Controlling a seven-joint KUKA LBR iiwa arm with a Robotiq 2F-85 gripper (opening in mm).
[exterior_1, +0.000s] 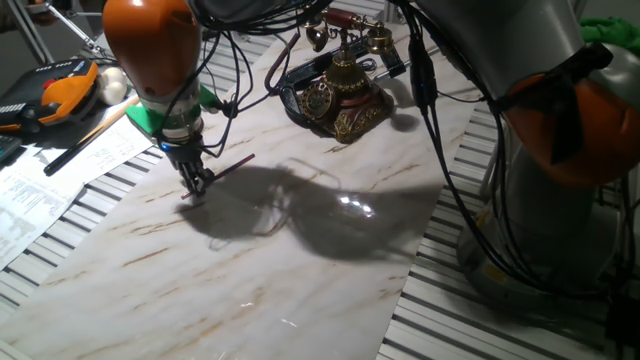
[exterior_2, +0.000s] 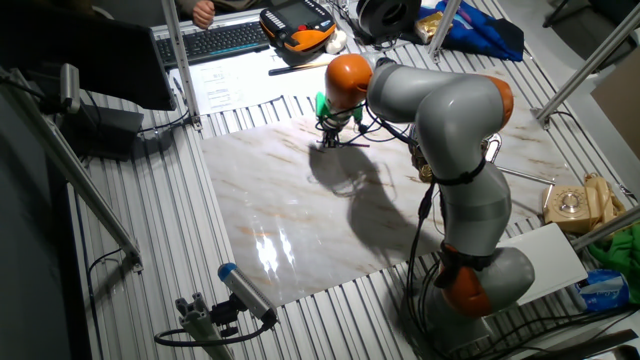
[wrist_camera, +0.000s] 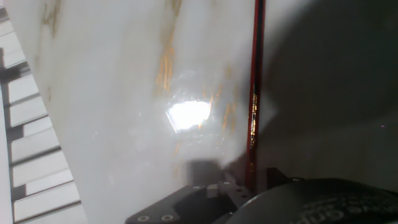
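A thin red and black pencil runs lengthwise up the wrist view, with gold lettering on its side. Its lower end passes down between the fingers of my gripper, which are mostly cut off at the bottom edge. Whether both fingers press on it cannot be made out. In exterior view 1 my gripper points down close to the marbled board, and the pencil sticks out to its upper right. Exterior view 2 shows my gripper small, near the board's far edge.
An ornate old-style telephone stands on the board. Beyond its far edge lie papers, a dark stick-like object and an orange-black device. A beige telephone sits at the right. The board's near part is clear.
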